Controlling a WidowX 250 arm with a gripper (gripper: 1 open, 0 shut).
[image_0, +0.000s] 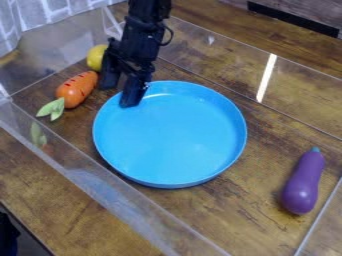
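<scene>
My gripper (123, 78) reaches down from the top centre, its dark fingers open at the back-left rim of the blue plate (168, 140). An orange carrot (76, 90) with green leaves lies left of the plate, beside the gripper. A yellow object (98, 56) sits behind the carrot, partly hidden by the arm.
A purple eggplant (303, 182) lies at the right on the wooden table (267, 90). Clear walls enclose the area at the left and front. The wood at the back right is clear.
</scene>
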